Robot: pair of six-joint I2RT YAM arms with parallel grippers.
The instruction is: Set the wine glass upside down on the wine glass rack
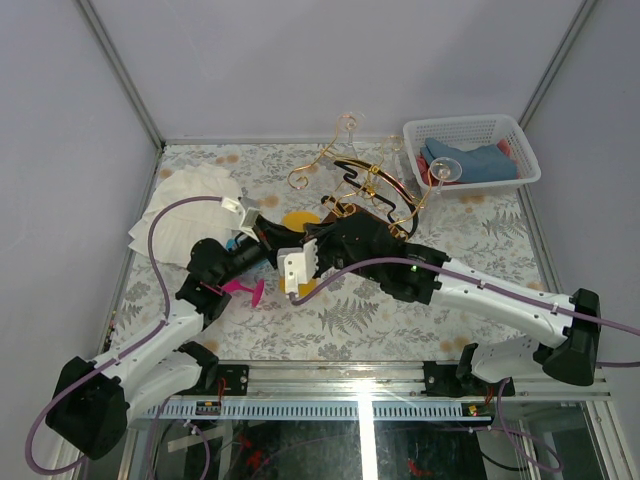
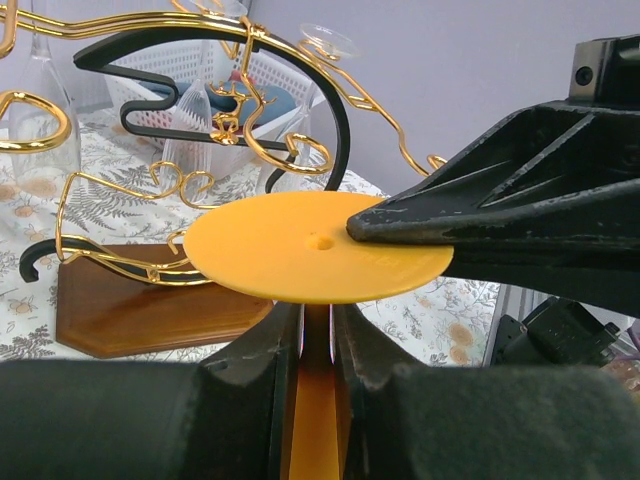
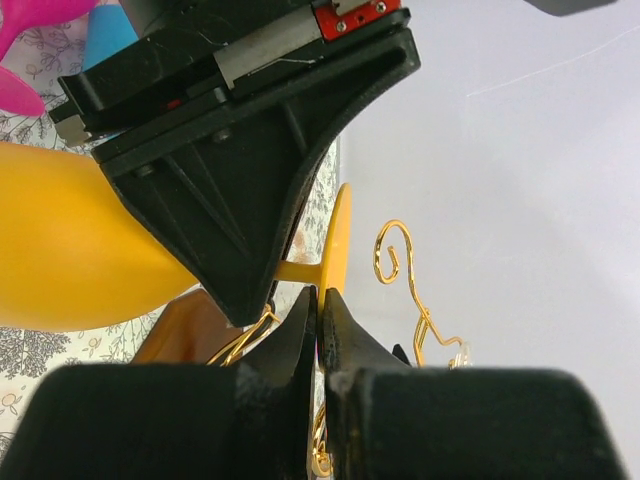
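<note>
The yellow wine glass has its bowl (image 3: 80, 240), short visible stem (image 3: 297, 271) and flat round base (image 2: 300, 250) in the wrist views. Its base faces up in the left wrist view. My left gripper is shut on the stem just below the base. From the right, my right gripper is shut on the base's thin edge, one finger (image 2: 410, 225) above the disc and the other below. Beyond the glass stands the gold and black rack (image 1: 375, 190) on its brown wooden foot (image 2: 130, 320). In the top view, both grippers partly cover the glass.
Clear glasses (image 1: 445, 170) hang on the rack. At the back right is a white basket (image 1: 470, 130) with cloths. A pink glass (image 1: 245, 288) lies in front, near a blue item (image 3: 108, 38). White cloth (image 1: 185, 210) covers the left side.
</note>
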